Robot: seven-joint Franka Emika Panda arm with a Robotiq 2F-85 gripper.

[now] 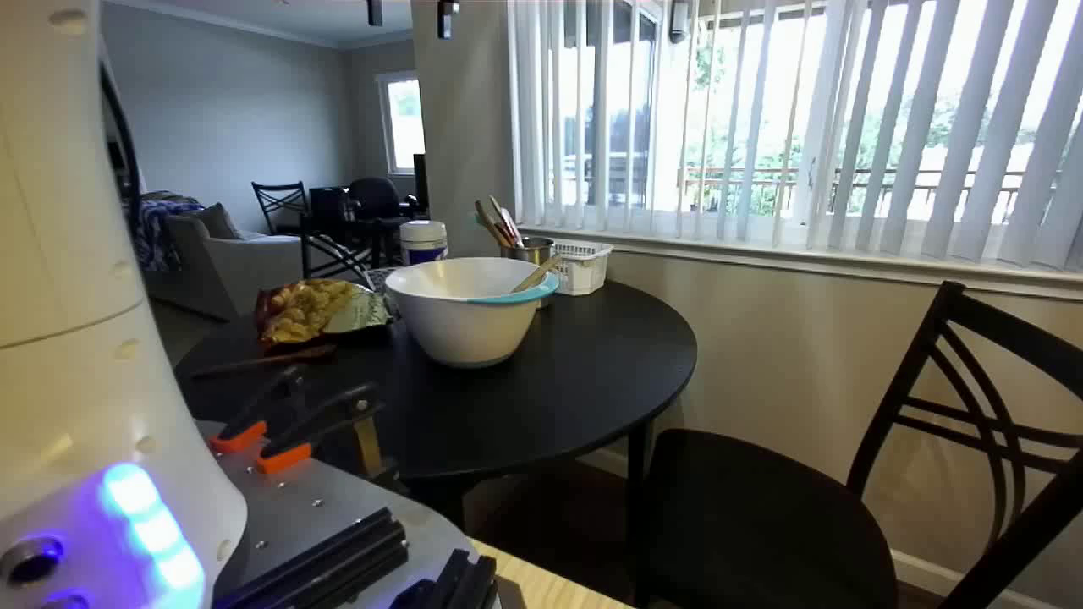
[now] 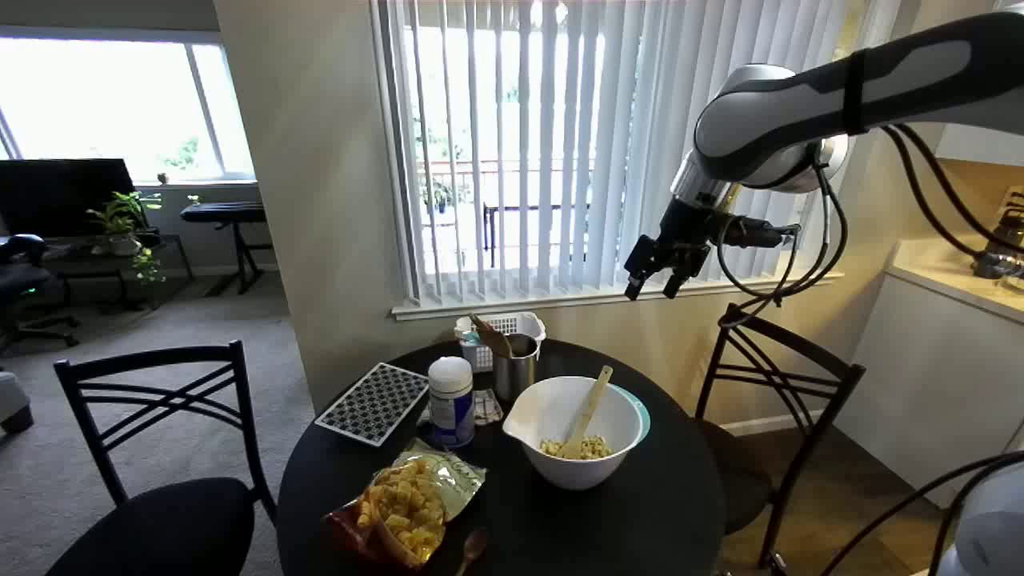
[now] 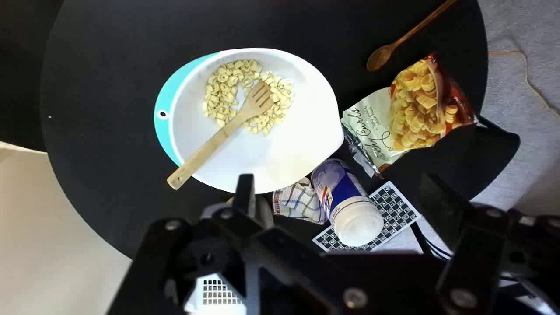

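My gripper (image 2: 653, 292) hangs open in the air, above and behind the right side of the round black table, with nothing between its fingers. Below it stands a white mixing bowl (image 2: 547, 408) with a turquoise rim section. Small pasta-like pieces (image 3: 223, 89) lie in the bowl, and a slotted wooden spatula (image 3: 210, 144) leans in it, its handle reaching over the rim. An open snack bag (image 3: 420, 107) with curled yellow pieces lies near the bowl. Beside the bag rests a brown wooden spoon (image 3: 382, 57). In the wrist view the dark fingers (image 3: 244, 194) stand wide apart.
A white-capped canister (image 2: 451, 403), a checkered board (image 2: 374, 403), a folded cloth (image 3: 299, 202), a metal utensil holder (image 2: 518, 366) and a white basket (image 2: 528, 326) crowd the table's back. Bare tabletop (image 1: 609, 355) extends right of the bowl. Black chairs (image 2: 168, 518) stand around.
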